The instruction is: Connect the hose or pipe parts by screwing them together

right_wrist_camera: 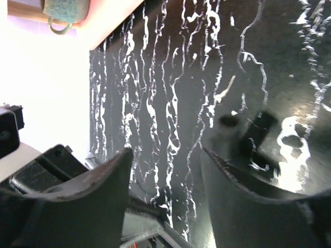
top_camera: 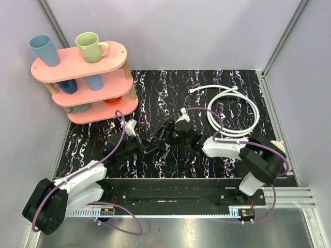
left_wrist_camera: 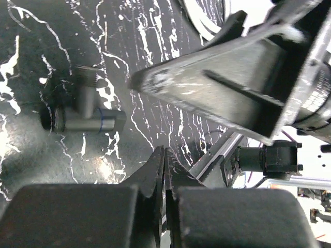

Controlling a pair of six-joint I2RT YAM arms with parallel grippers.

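The black T-shaped fitting shows blurred against the dark counter in the left wrist view, apart from both grippers. Whether it rests on the surface I cannot tell. My left gripper is shut, its tips together with nothing between them. My right gripper stands open and empty; the fitting's dark shape appears beyond its fingers, right of the gap. From above, the left gripper and right gripper nearly meet mid-counter, and the fitting is not clearly distinguishable there. The white hose lies coiled at the right.
A pink three-tier shelf with cups stands at the back left. The hose's metal-tipped end points left on the counter. Behind the grippers, the middle of the marbled counter is clear. A mug is partly hidden by the right arm.
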